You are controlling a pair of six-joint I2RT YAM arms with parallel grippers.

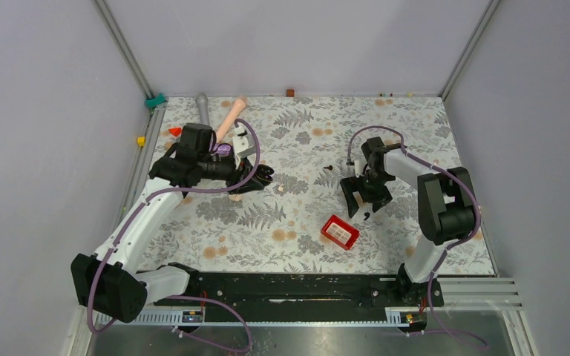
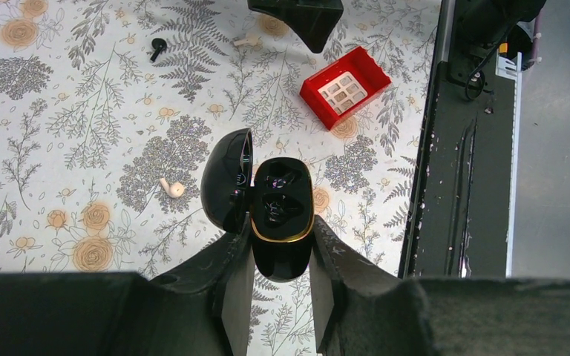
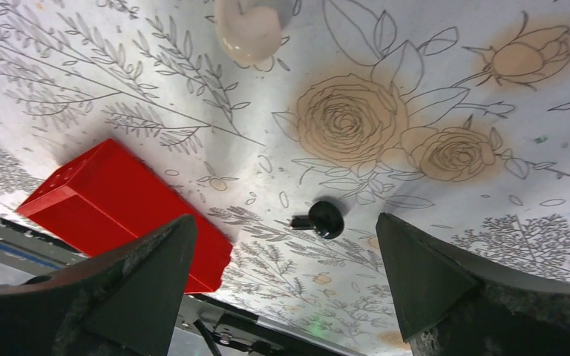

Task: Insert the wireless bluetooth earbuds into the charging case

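Note:
My left gripper is shut on a glossy black charging case (image 2: pixel 282 200), whose lid (image 2: pixel 226 182) stands open. In the right wrist view, a black earbud (image 3: pixel 325 219) lies on the floral surface between the fingertips of my open right gripper, which is low over it. A second black earbud (image 2: pixel 158 46) lies farther back, visible in the left wrist view. A white earbud (image 2: pixel 172 188) lies below the left arm's side, and another pale one (image 3: pixel 249 30) lies near the right gripper.
A red tray (image 1: pixel 340 232) sits at the front right, close to the right gripper. Long grey and peach objects (image 1: pixel 230 119) lie at the back left behind the left arm. The middle of the surface is mostly clear.

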